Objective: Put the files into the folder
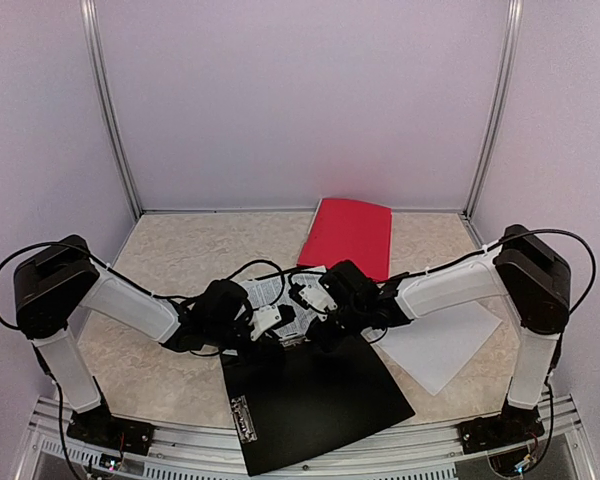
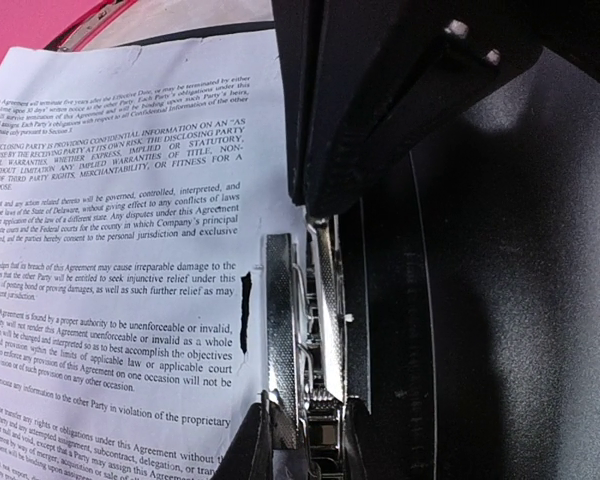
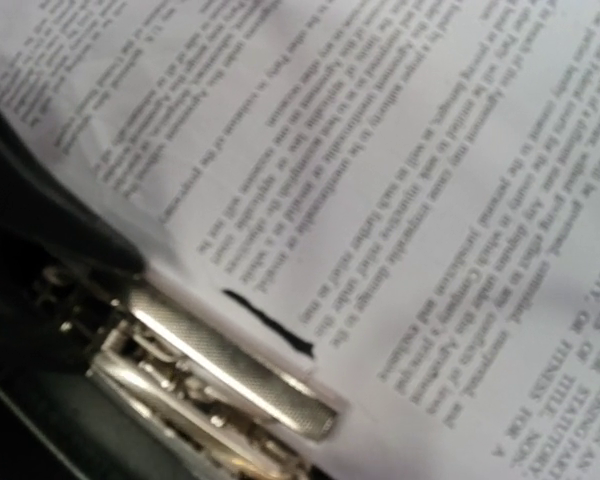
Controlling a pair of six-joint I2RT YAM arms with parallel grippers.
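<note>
A printed sheet (image 1: 263,293) (image 2: 110,280) (image 3: 380,200) lies in the black folder (image 1: 315,410) (image 2: 500,300). The folder's metal clip (image 2: 320,300) (image 3: 230,360) runs along the sheet's edge. My left gripper (image 1: 272,340) is at the clip; in the left wrist view its fingertips are on either side of the clip's lower end. My right gripper (image 1: 318,332) is beside it at the clip, low over the folder; in the blurred right wrist view only a dark part shows at the left, with nothing visibly held.
A red folder (image 1: 345,235) lies at the back right. A blank white sheet (image 1: 440,345) lies right of the black folder, partly under the right arm. The table is bare at the back left and far left. The black folder reaches over the front edge.
</note>
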